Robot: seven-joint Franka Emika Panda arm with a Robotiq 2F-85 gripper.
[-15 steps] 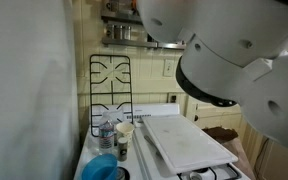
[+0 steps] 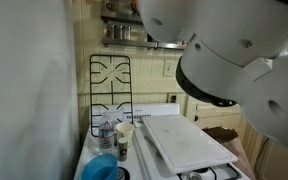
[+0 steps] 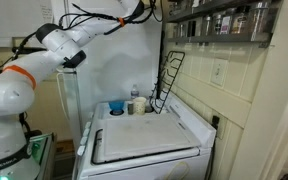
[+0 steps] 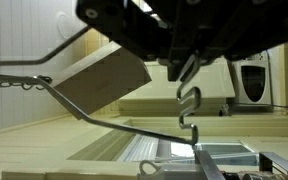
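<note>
At the top of exterior view 2 is my dark gripper (image 3: 149, 14), close to the wall shelf. In the wrist view the gripper is shut, its dark fingers blurred by closeness. A wavy, S-shaped metal hook (image 4: 190, 103) comes out from between the fingertips. A black metal grate (image 3: 170, 74) stands tilted near the back wall in exterior view 2; exterior view 1 shows the same grate (image 2: 111, 92) upright against the tiles. Whether hook and grate are connected cannot be made out. The white arm (image 2: 246, 45) hides much of exterior view 1.
A white board-like cover (image 2: 187, 140) lies on the white stove. Beside it are a blue bowl (image 2: 100, 168), a clear bottle (image 2: 106, 132) and a cream mug (image 2: 126, 130). Spice jars fill the wall shelf (image 3: 229, 38). Bent metal rods (image 4: 94, 112) cross the wrist view.
</note>
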